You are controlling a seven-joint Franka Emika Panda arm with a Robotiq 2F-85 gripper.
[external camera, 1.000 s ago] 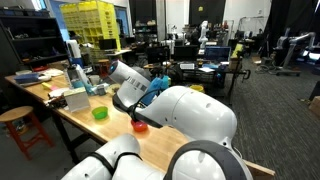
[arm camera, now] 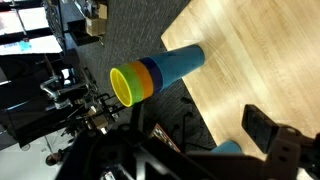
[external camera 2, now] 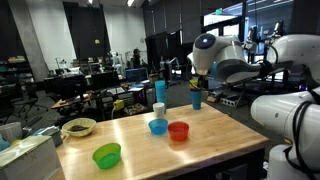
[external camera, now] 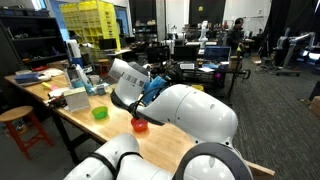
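In the wrist view my gripper stands open, with a wide gap between its dark fingers. Beyond them, near the table edge, is a blue cup stack (arm camera: 178,64) with green, orange and yellow rims at its mouth end. Another blue object (arm camera: 228,148) shows partly between the fingers, low in the picture. From the second exterior view, the blue stack (external camera 2: 196,99) stands upright at the far table edge, just below the end of my arm. The arm hides much of the gripper in the first exterior view.
A red bowl (external camera 2: 178,131), a blue bowl (external camera 2: 158,126), a white cup (external camera 2: 159,109) and a green bowl (external camera 2: 106,155) stand on the wooden table (external camera 2: 135,138). A yellow basket (external camera 2: 78,127) sits farther left. The near right of the table is clear.
The arm has shifted slightly, its lower white link now reaching a little farther right in the first exterior view. The bowls on the table have not visibly moved.
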